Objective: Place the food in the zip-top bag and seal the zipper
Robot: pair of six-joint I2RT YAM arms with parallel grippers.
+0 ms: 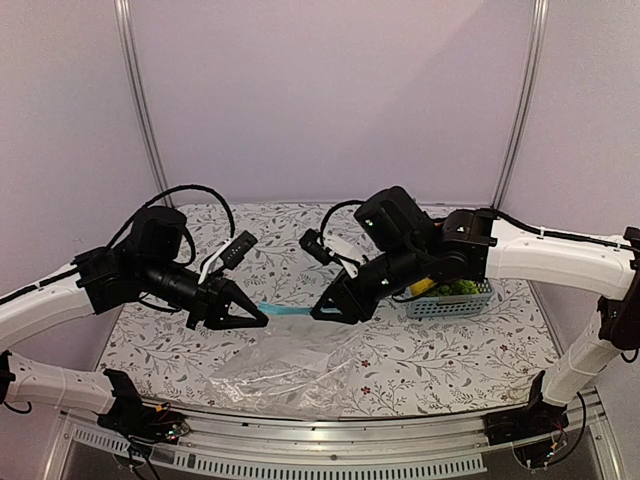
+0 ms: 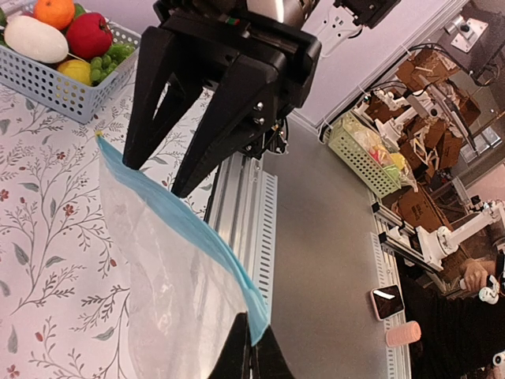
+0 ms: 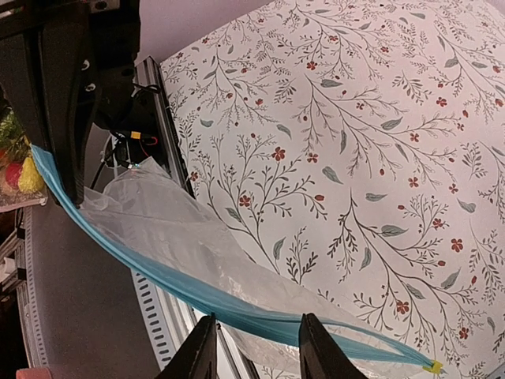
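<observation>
The clear zip top bag [image 1: 285, 370] hangs by its blue zipper strip [image 3: 138, 260] between my two grippers, its body draped low over the front of the table. My left gripper [image 1: 258, 318] is shut on one end of the strip [image 2: 197, 229]. My right gripper [image 1: 328, 312] is on the strip farther along; in the right wrist view its fingertips sit at the blue band with a small gap apparent. The food, with an orange [image 2: 56, 14], red pepper [image 2: 88, 35] and yellow fruit [image 2: 74, 72], is in a basket [image 1: 448, 305].
The basket stands at the right of the patterned table [image 1: 460, 370], behind my right arm. The table's back and left are clear. The metal front rail [image 1: 320, 440] runs below the bag.
</observation>
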